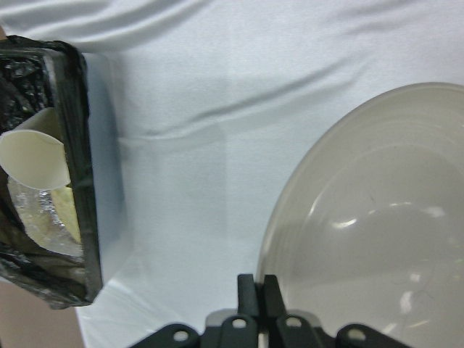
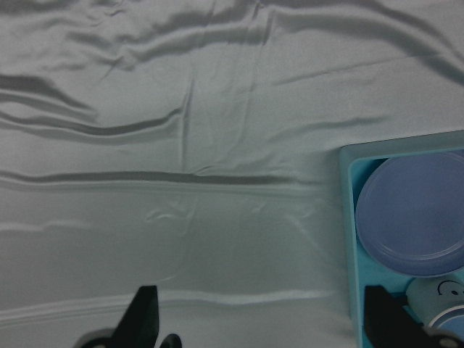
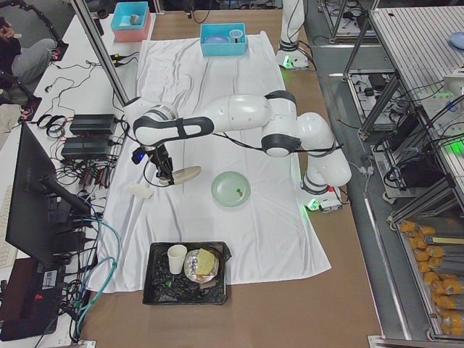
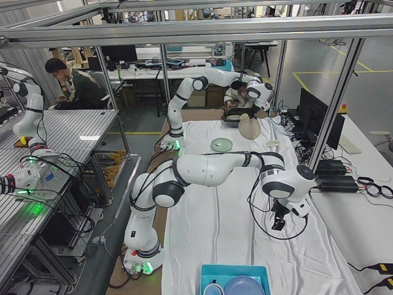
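Note:
My left gripper (image 3: 165, 175) is shut on the rim of a cream plate (image 1: 362, 217), which hangs above the white cloth left of the green plate (image 3: 230, 188). A black tray (image 3: 156, 290) at the near end holds a white cup (image 3: 176, 258) and a foil dish with a yellow sponge-like piece (image 3: 206, 261). In the right wrist view my right gripper stands open over the cloth beside a blue bin (image 2: 348, 239) containing a blue plate (image 2: 409, 210) and a mug (image 2: 431, 293).
A pale flat item (image 3: 139, 189) lies on the cloth's left side. A monitor (image 3: 36, 203) and cables line the left edge. The cloth between green plate and blue bin is mostly clear.

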